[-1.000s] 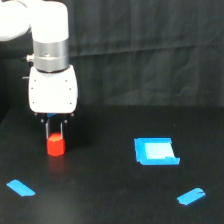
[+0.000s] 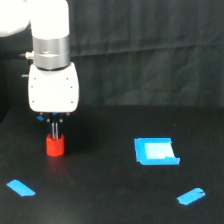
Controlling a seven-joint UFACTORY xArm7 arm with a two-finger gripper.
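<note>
A small red object stands on the dark table at the left of the camera view. Right above it, the gripper points straight down, its narrow fingers drawn close together. Their tips meet the top edge of the red object, and the picture is too small to tell whether they grasp part of it or end just above or behind it.
To the right lies a blue-edged square with a pale middle. Blue tape strips lie at the front left and front right. The table between is clear, and a dark curtain hangs behind.
The fingers have come from wide apart to close together. The red object looks darker and sits about where it was, a touch further left. The arm has barely moved.
</note>
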